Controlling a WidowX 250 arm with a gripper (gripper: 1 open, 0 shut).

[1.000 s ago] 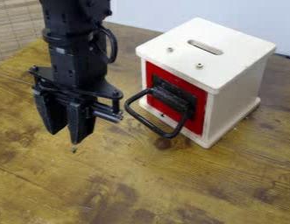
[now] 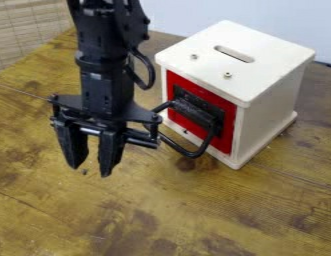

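A white wooden box (image 2: 268, 105) with a red front panel (image 2: 224, 140) stands at the right of the camera view, a slot in its top. On the panel is a black latch plate with a black loop handle (image 2: 195, 151) sticking out toward the lower left. My black gripper (image 2: 92, 157) hangs in front and to the left of the box, fingers pointing down and spread apart, with nothing visible between them. Its housing reaches close to the handle; whether they touch I cannot tell.
The wooden table (image 2: 141, 220) is clear in the foreground and at the left. A woven mat (image 2: 21, 25) is at the upper left, and a pale surface lies behind the box.
The arm has shifted to the right, toward the box, and its fingers now show more clearly apart. The box has not visibly moved.
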